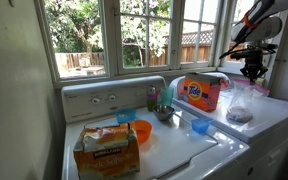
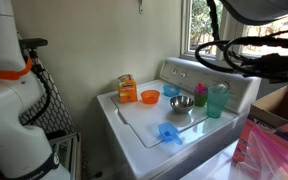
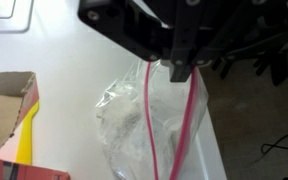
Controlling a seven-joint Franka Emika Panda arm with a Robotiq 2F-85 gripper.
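Observation:
A clear plastic bag (image 1: 241, 103) with pink zip strips stands on the white surface at the right, a pale lump in its bottom. In the wrist view the bag (image 3: 134, 125) spreads below my gripper, its pink strips running up to the fingertips. My gripper (image 1: 253, 73) is shut, and the bag's top edge appears to be pinched in it. The fingers partly hide that edge. Close to the camera in exterior view 2, the pink-edged bag (image 2: 269, 155) fills the lower right corner.
An orange Tide box (image 1: 198, 91) stands left of the bag. Farther left are a metal bowl (image 1: 164, 112), an orange bowl (image 1: 141, 130), blue containers (image 1: 125, 116) and a Kirkland box (image 1: 107, 152). Windows rise behind.

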